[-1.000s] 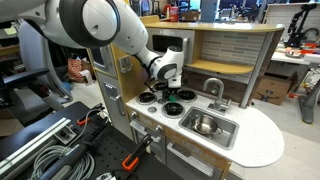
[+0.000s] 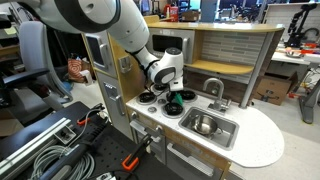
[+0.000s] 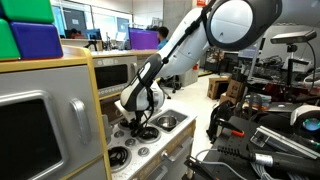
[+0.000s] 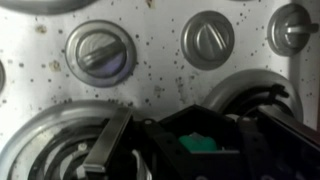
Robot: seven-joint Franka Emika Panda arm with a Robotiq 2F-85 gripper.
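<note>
My gripper [image 2: 176, 92] is low over the stove top, among the burners. Its fingers are shut. Right at the fingers is a small green object [image 2: 178, 99], which looks soft, perhaps cloth. In the wrist view the green object [image 4: 198, 143] shows as a patch amid the dark gripper parts [image 4: 150, 140]. Whether the fingers pinch it or only stand against it cannot be made out. Black burners [image 2: 173, 110] lie around it. From the other side, the arm's white wrist [image 3: 143, 98] hides the green object and fingertips.
Stove knobs [image 4: 100, 53] line the panel beside the burners. A metal sink [image 2: 208, 126] with a faucet [image 2: 217, 92] lies to the right, and a white round counter [image 2: 258, 140] beyond it is clear. A wooden shelf [image 2: 223, 68] and a microwave stand behind.
My gripper has come lower and slightly toward the front of the stove. The green patch now appears a little to the right of where it was, close under the fingers.
</note>
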